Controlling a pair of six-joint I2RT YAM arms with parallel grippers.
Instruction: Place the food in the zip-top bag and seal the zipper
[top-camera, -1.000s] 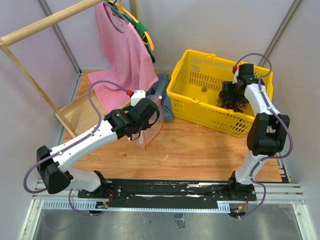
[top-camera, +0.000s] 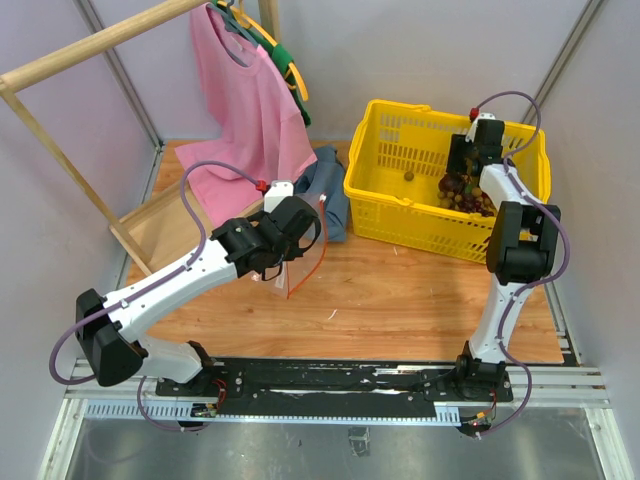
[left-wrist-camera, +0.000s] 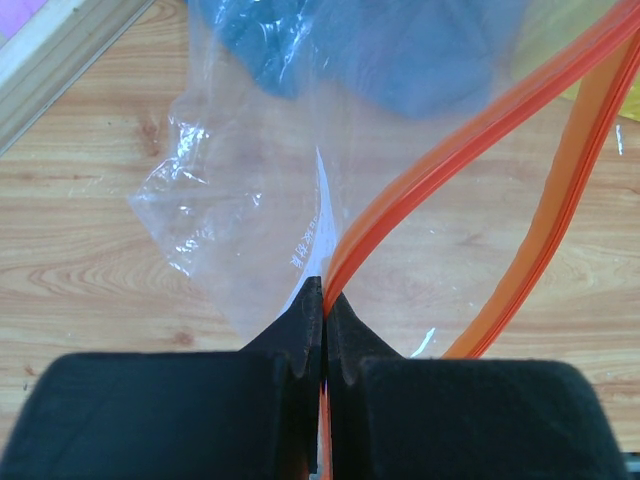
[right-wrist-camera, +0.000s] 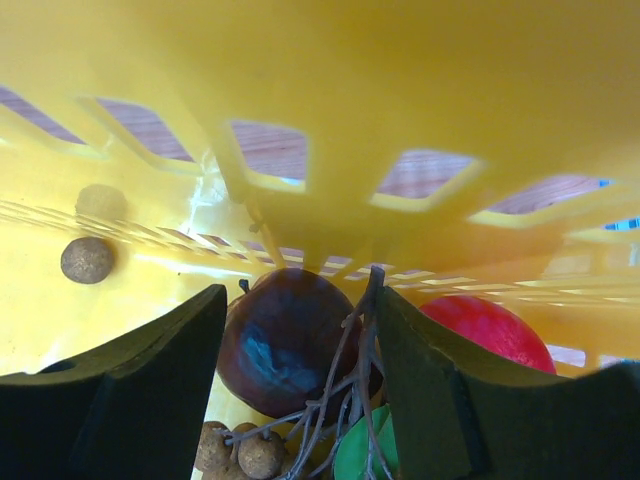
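Note:
A clear zip bag (left-wrist-camera: 250, 190) with an orange zipper rim (left-wrist-camera: 430, 185) hangs from my left gripper, shut on that rim; its mouth gapes to the right. Inside the yellow basket (top-camera: 395, 215), my right gripper is part open. A dark purple round fruit (right-wrist-camera: 275, 350) lies between and beyond its fingers; whether they touch it, I cannot tell. Bare grape stems (right-wrist-camera: 345, 395) cross beside the right-hand finger. Below lie brown grapes (right-wrist-camera: 260, 455), while a red fruit (right-wrist-camera: 485, 330) is partly hidden behind that finger.
Close ahead of my right gripper stands the slotted basket wall (right-wrist-camera: 350, 120). One loose brown ball (right-wrist-camera: 87, 260) lies apart at left. Blue folded cloth (top-camera: 333, 190) sits behind the bag, and a pink shirt (top-camera: 240, 110) hangs on a wooden rack. The front table is clear.
My right gripper has moved toward the back of the basket and a little left. The left arm and bag stay nearly still.

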